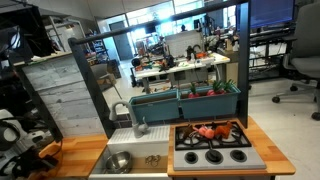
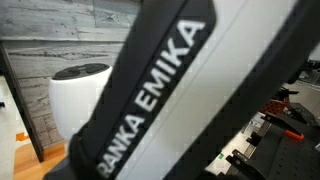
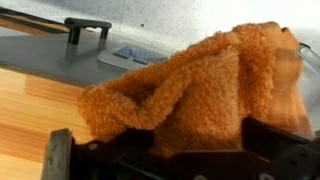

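Observation:
A fuzzy orange cloth [image 3: 190,95] lies bunched up and fills the middle of the wrist view. My gripper is open, its dark fingers [image 3: 58,158] spread apart at the bottom edge with the cloth right up against the space between them; whether they touch it, I cannot tell. In exterior view 1 the arm [image 1: 15,145] is low at the left edge, with a small patch of orange cloth [image 1: 50,149] beside the hand. Exterior view 2 is mostly blocked by the white arm link [image 2: 210,90], so neither gripper nor cloth can be made out there.
Wooden counter [image 1: 85,155] shows bare left of the sink [image 1: 120,160] and its faucet [image 1: 118,110]. Right of that stands a stove [image 1: 215,155] with colourful items on top. A blue rack [image 1: 185,105] is behind, and a grey plank wall [image 1: 65,95] borders the left.

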